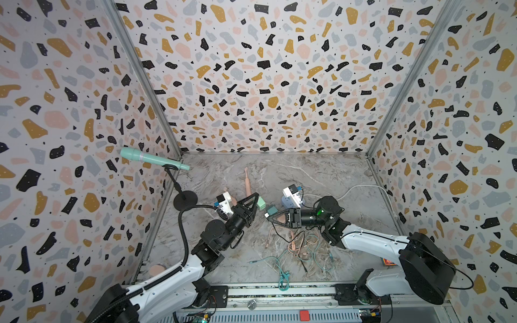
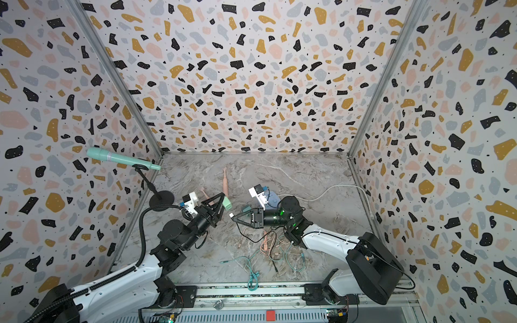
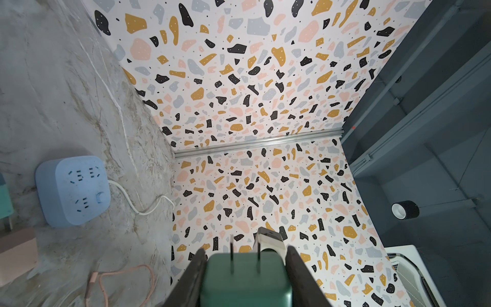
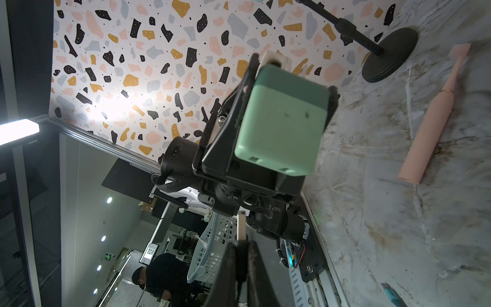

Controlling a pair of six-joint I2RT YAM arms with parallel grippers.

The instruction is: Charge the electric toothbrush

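Observation:
My left gripper (image 1: 253, 202) grips a mint green charger block (image 4: 281, 122), lifted, with its ports toward my right gripper. My right gripper (image 2: 234, 215) is shut on a cable plug (image 4: 241, 225), light-tipped, a short way right of the block, with black cable hanging below in the top views. A pink electric toothbrush (image 4: 427, 138) lies on the table behind the left gripper. A blue power socket (image 3: 71, 189) with a white lead sits at the back right, partly hidden by the right arm in the top views.
A black-based stand (image 1: 185, 200) holding a mint tube is at left. Tangled pink, teal and black cables (image 1: 280, 269) cover the front middle. Teal and pink blocks (image 3: 12, 255) lie near the socket. The back table is mostly clear.

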